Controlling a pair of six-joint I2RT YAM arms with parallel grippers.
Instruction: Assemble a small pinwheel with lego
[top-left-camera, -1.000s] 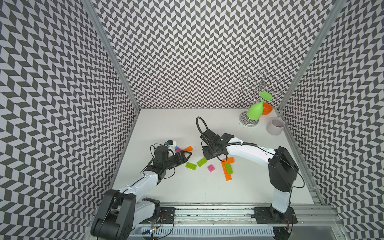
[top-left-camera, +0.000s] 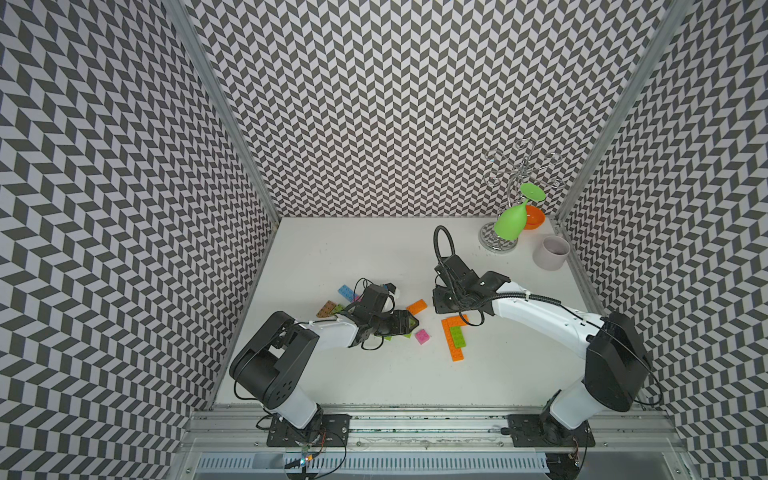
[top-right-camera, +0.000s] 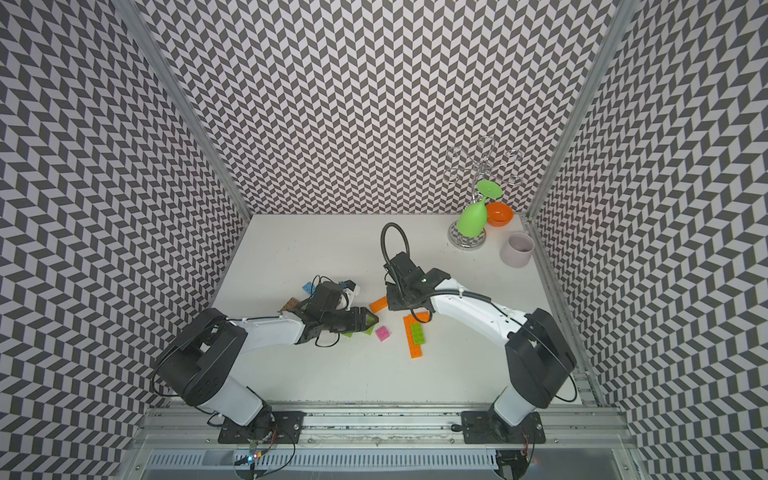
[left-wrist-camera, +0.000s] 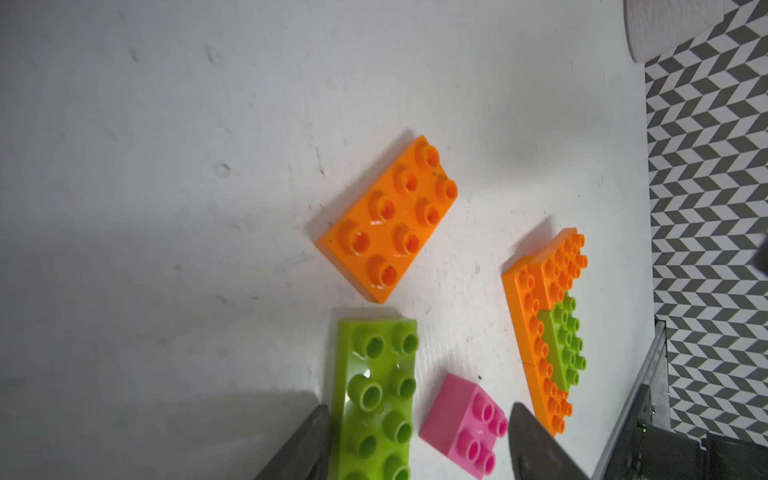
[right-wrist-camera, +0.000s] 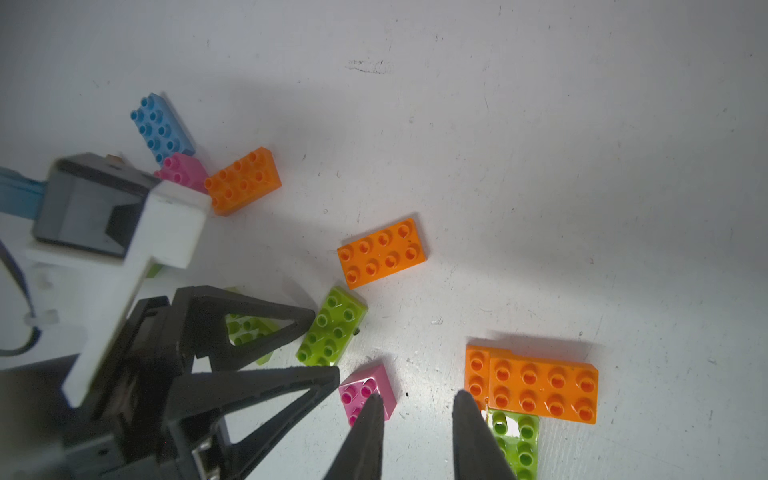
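Note:
My left gripper, part open, is low over a green brick (left-wrist-camera: 372, 384) and a pink brick (left-wrist-camera: 465, 424). In the right wrist view, its fingertips (right-wrist-camera: 300, 324) are beside the green brick, and I cannot tell whether they touch. Behind that brick a loose orange brick (right-wrist-camera: 382, 252) lies studs up. To the right is an orange L-shaped group (right-wrist-camera: 544, 388) with a green brick (right-wrist-camera: 516, 444) in its corner. My right gripper stands open above the table, left of that group, with nothing between its fingers.
Behind my left arm lie a blue brick (right-wrist-camera: 161, 128), another orange brick (right-wrist-camera: 242, 182), and a second green brick (right-wrist-camera: 249, 328), partly covered by the gripper. A mug (top-left-camera: 551, 253), an orange bowl (top-left-camera: 533, 217) and a metal stand occupy the back right corner. The back left of the table is clear.
My left gripper has moved right and now covers much of the green bricks. The right arm has swung right, uncovering the loose orange brick. The L-shaped group has not moved.

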